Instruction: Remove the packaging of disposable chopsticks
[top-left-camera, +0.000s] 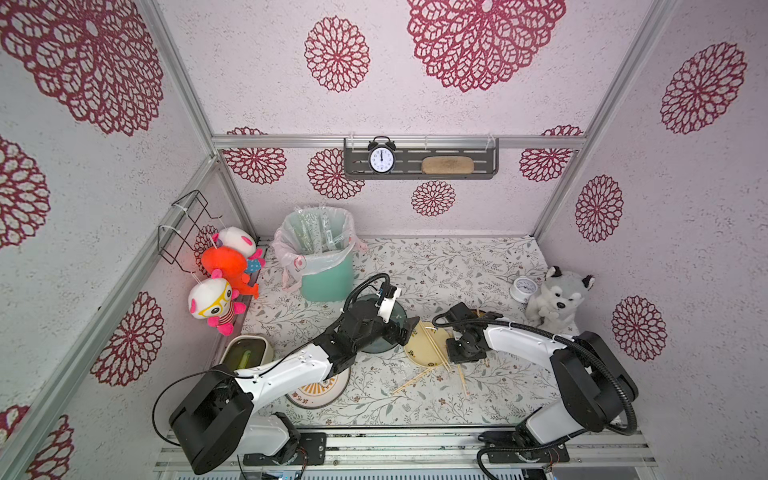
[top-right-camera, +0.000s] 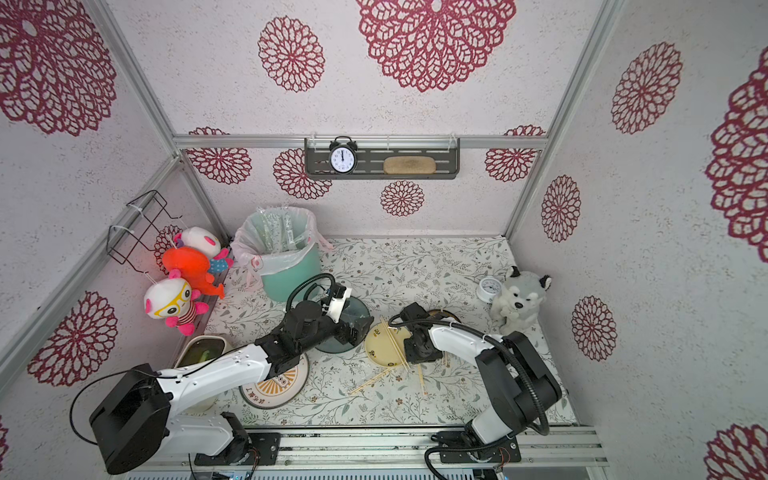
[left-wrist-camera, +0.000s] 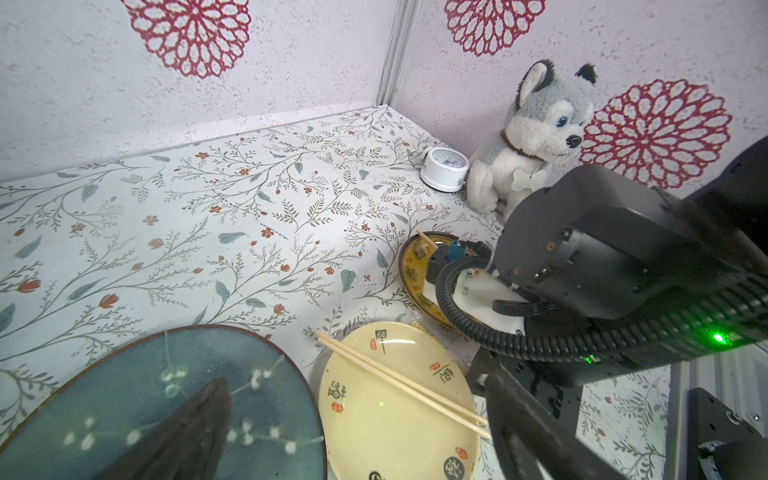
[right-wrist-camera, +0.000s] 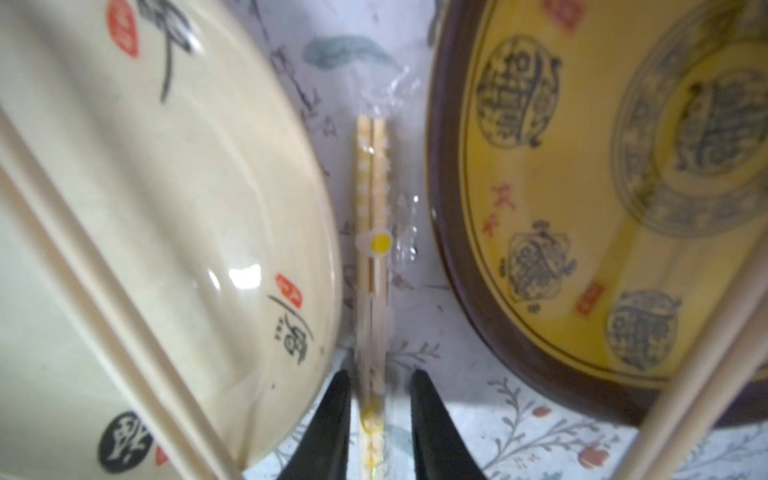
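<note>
In the right wrist view, a pair of chopsticks in a clear plastic wrapper (right-wrist-camera: 373, 200) lies on the table between a cream plate (right-wrist-camera: 216, 336) and a brown-rimmed yellow plate (right-wrist-camera: 512, 336). My right gripper has one finger on each side of the wrapped pair, with a gap showing on both sides. Its fingers stand partly open. My left gripper is open and empty, over the space between the blue plate (left-wrist-camera: 160, 400) and the cream plate. Bare chopsticks (left-wrist-camera: 392, 380) rest across the cream plate.
Loose chopsticks (top-left-camera: 412, 381) lie in front of the cream plate. A green bin (top-left-camera: 328, 280) with clear wrappers inside stands at the back left. At the right sit a plush husky (top-left-camera: 560, 300) and a white dial (top-left-camera: 524, 289). The table's back middle is clear.
</note>
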